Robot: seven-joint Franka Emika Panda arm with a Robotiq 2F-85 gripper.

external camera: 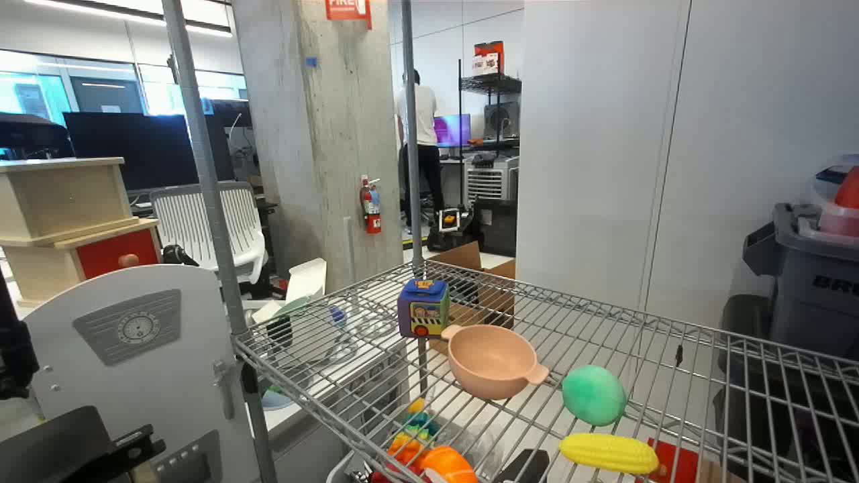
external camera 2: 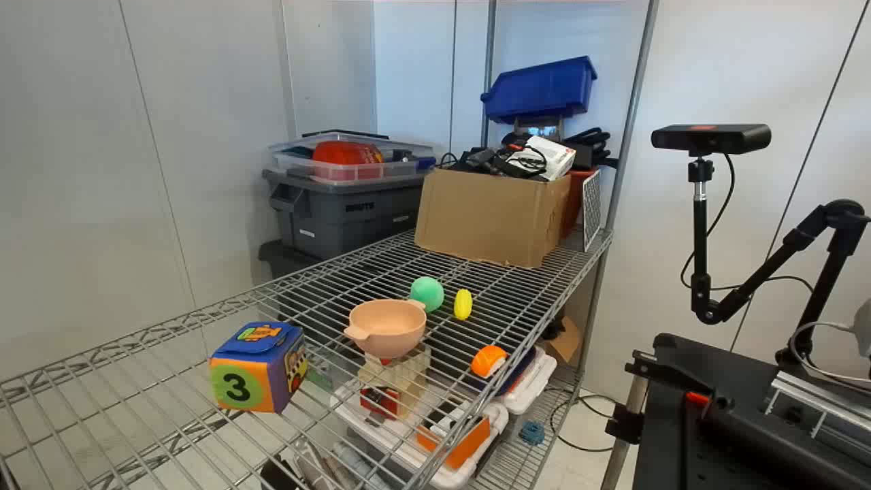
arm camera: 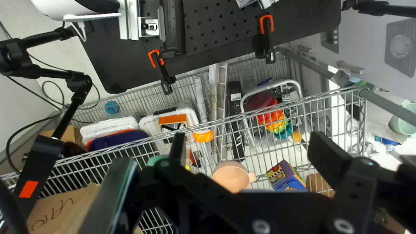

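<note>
In the wrist view my gripper stands open, its two dark fingers wide apart and no object held between them. Beyond it lies the wire shelf (external camera: 644, 334). A peach bowl (external camera: 491, 362) with two handles sits upright there, empty as far as shows. Beside it is a soft picture cube (external camera: 423, 309), which shows a green side with a black "3" in exterior view 2. On the bowl's other side rest a green ball (external camera: 594, 395) and a yellow corn cob (external camera: 609, 453). The wrist view has the green ball (arm camera: 156, 160) mostly hidden behind a finger.
A cardboard box (external camera 2: 482, 214) of cables fills the shelf's far end. An orange item (external camera 2: 488, 361) appears near the front edge; its level is unclear. Metal posts (external camera: 205, 169) rise at the corners. Alongside stands a black perforated table (arm camera: 218, 35) with clamps. Bare wire surrounds the toys.
</note>
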